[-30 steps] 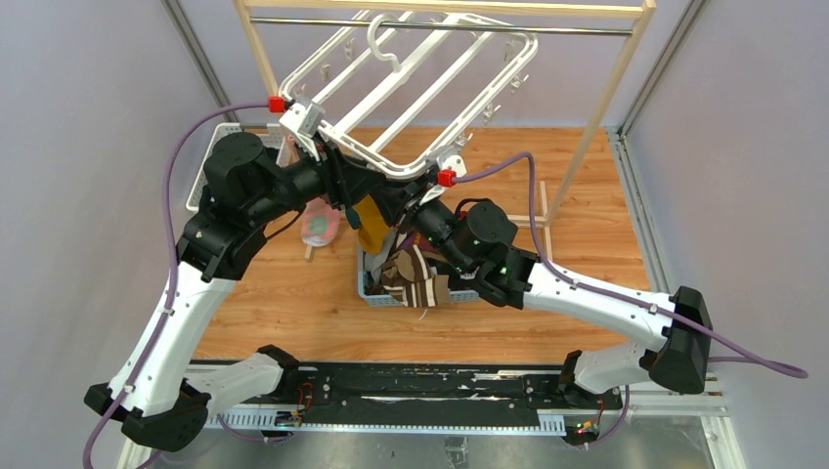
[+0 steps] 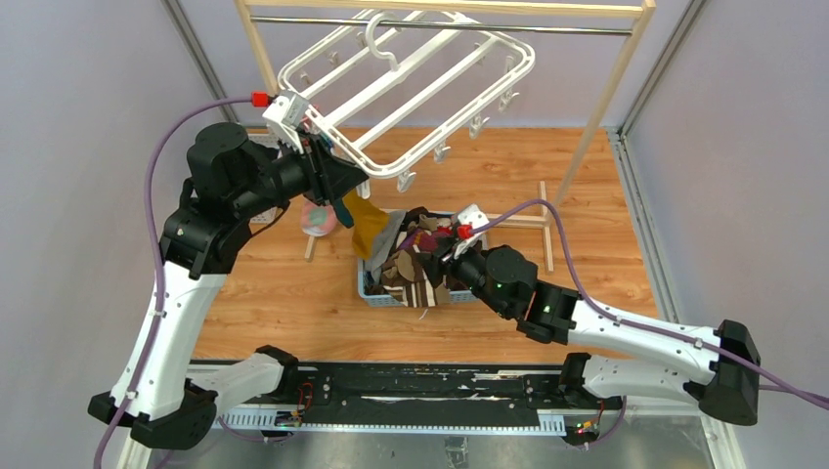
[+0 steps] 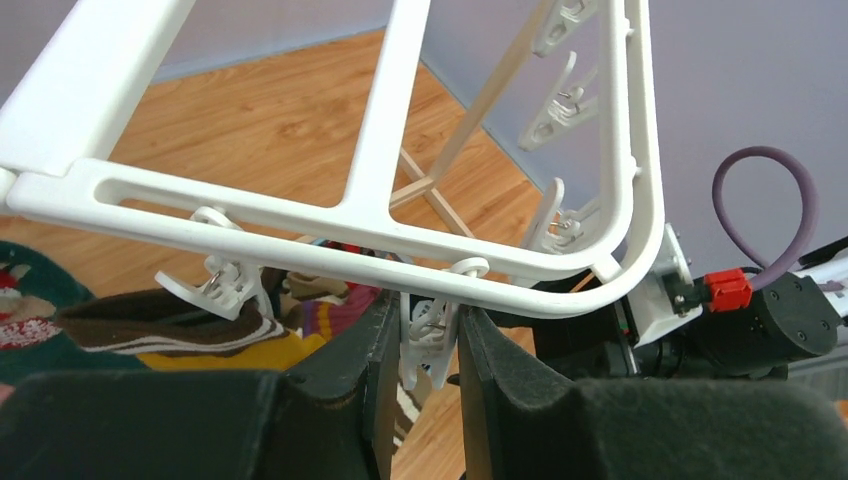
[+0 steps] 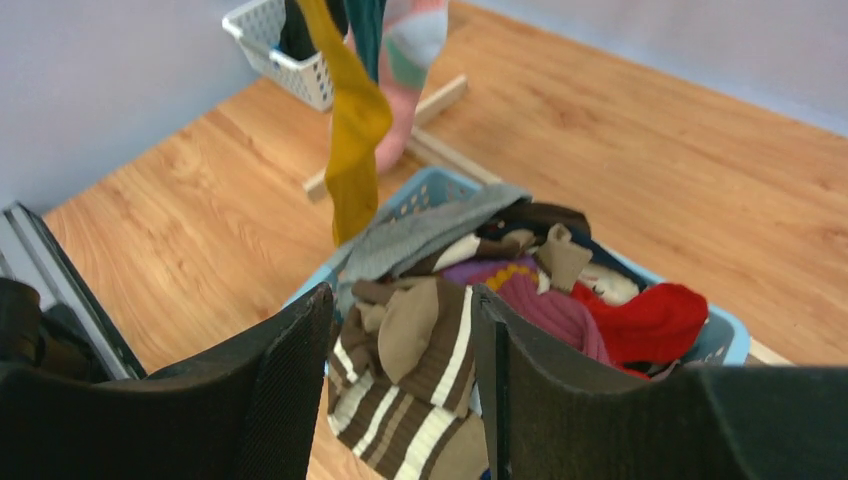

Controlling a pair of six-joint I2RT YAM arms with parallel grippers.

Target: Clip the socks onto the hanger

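The white hanger point(image 2: 391, 82) hangs from the metal rod, clips along its rim. My left gripper is shut on a white clip point(image 3: 428, 325) at the near rim, with no sock visible in that clip. Below the hanger, to the left of this clip, hang a mustard-yellow sock point(image 4: 355, 130) with a brown striped cuff and a teal patterned sock point(image 3: 45, 305). My right gripper stands open and empty above the blue basket point(image 4: 732, 335). In it lie a brown striped sock point(image 4: 455, 345), a grey one point(image 4: 425, 235) and a red one point(image 4: 655, 325).
The hanger's rod point(image 2: 547, 30) rests on a wooden frame point(image 2: 606, 88). A white basket point(image 4: 265, 45) sits at the back left, and a pink sock point(image 4: 420, 35) hangs near it. Wooden floor on the right is clear.
My right gripper has drawn away from the left gripper and the hanger's near corner, and is now over the blue basket. The left gripper and hanger have shifted slightly left.
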